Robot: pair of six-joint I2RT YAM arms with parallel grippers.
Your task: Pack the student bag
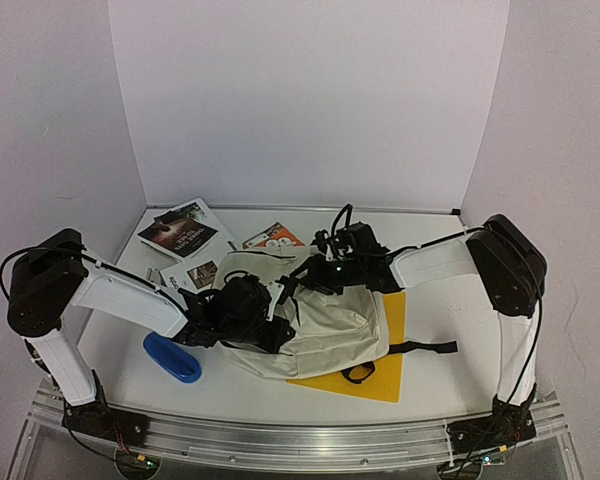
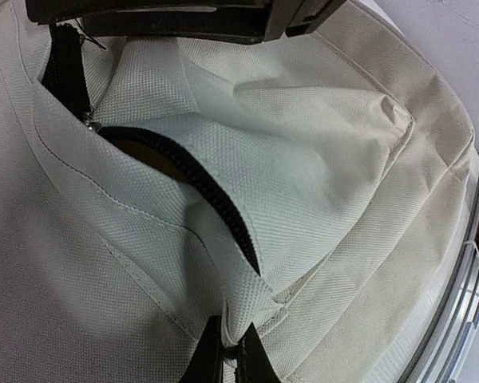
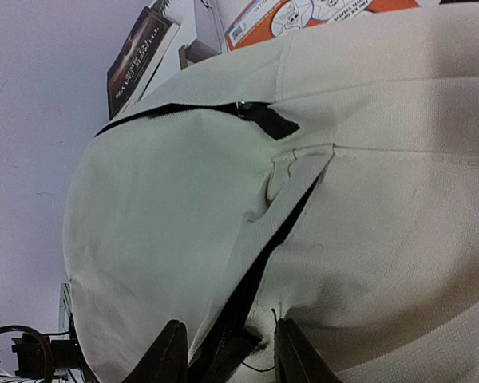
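The cream bag lies mid-table on a yellow sheet. In the left wrist view, my left gripper is shut on the bag fabric beside a curved black zipper. My right gripper is over the upper middle of the bag; in the right wrist view its open fingertips straddle a dark zipper opening and pull tab. Whether they touch the fabric is unclear.
Books and an orange-covered booklet lie behind the bag. A blue case sits at front left. The table's right side is mostly clear, apart from a black strap.
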